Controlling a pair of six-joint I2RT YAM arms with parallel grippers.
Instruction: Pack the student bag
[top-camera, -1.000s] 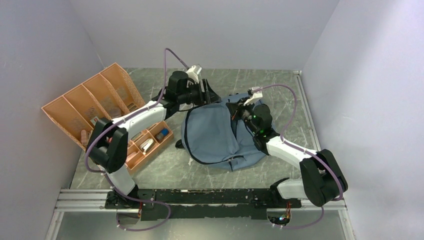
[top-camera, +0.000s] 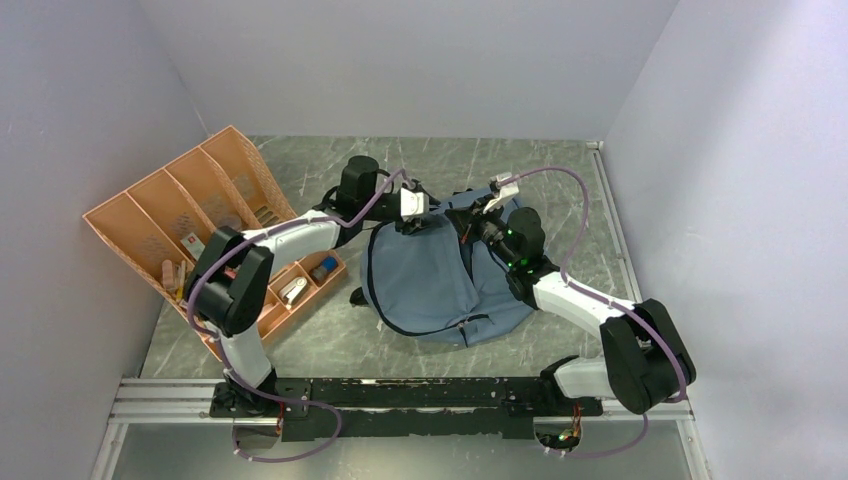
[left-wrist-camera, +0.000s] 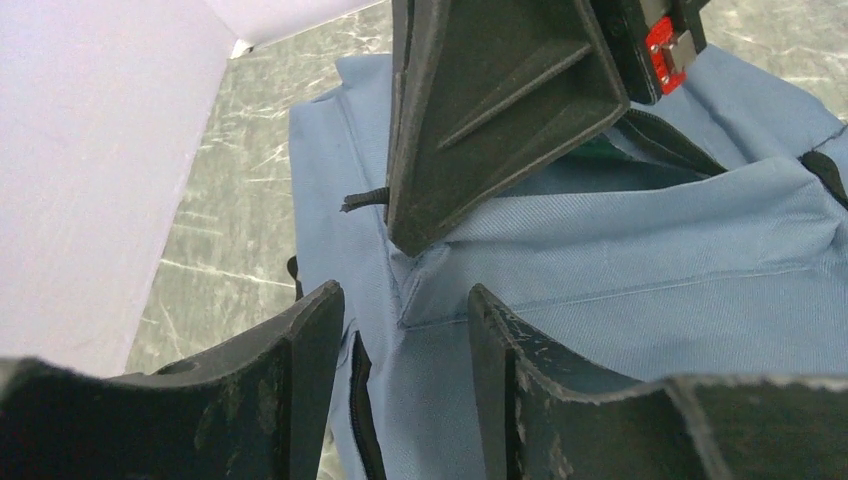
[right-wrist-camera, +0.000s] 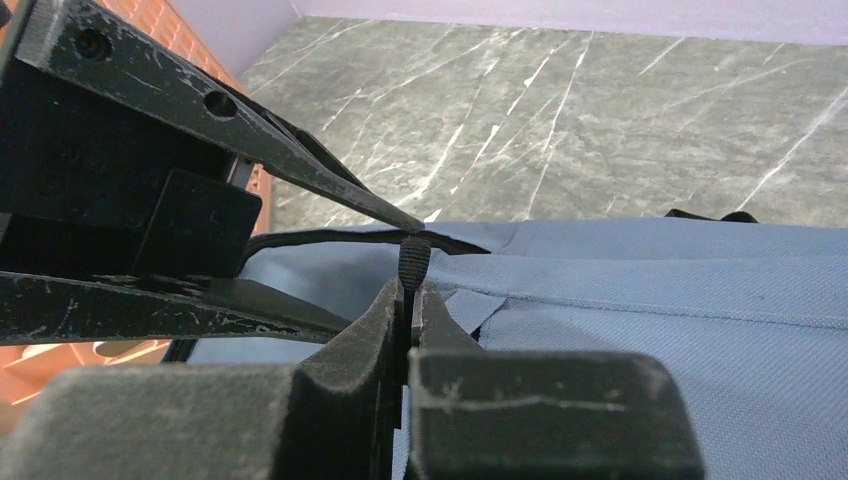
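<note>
A blue fabric bag (top-camera: 415, 270) with black zipper edging lies in the middle of the table, its upper part gathered and the opening showing in the left wrist view. My right gripper (top-camera: 460, 224) is shut on a thin black cord tab (right-wrist-camera: 414, 262) at the bag's top edge; the tab's end (left-wrist-camera: 366, 199) pokes out past its fingertips. Close by on the left, my left gripper stands part open over the bag's edge. Its two fingers (right-wrist-camera: 340, 190) come in from the left near the tab, and nothing is gripped between them.
An orange compartment organizer (top-camera: 150, 205) stands at the left, holding several small items, among them a blue-capped bottle (top-camera: 323, 268) and a white object (top-camera: 293, 290). Grey table (top-camera: 560, 160) is bare behind and to the right of the bag. Walls enclose three sides.
My left gripper has turned at the bag's top edge beside the right gripper. The right arm and the bag have barely moved.
</note>
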